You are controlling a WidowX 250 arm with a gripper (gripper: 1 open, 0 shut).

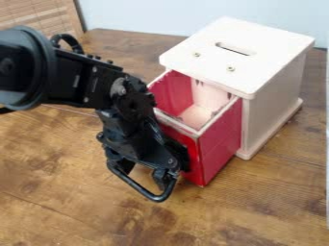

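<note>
A pale wooden box [267, 106] with a slotted top stands at the right, its red drawer [210, 144] pulled out toward the left. The drawer's inside is pale and shows nothing in it. My black gripper [149, 173] is low in front of the drawer's front face, close to it. The arm hides much of that front and whatever may be between the fingers, so I cannot tell whether it is open or shut.
The wooden table [77, 207] is clear at the front and left. A woven object [15, 72] is partly seen at the back left, behind the arm. A white wall is at the back.
</note>
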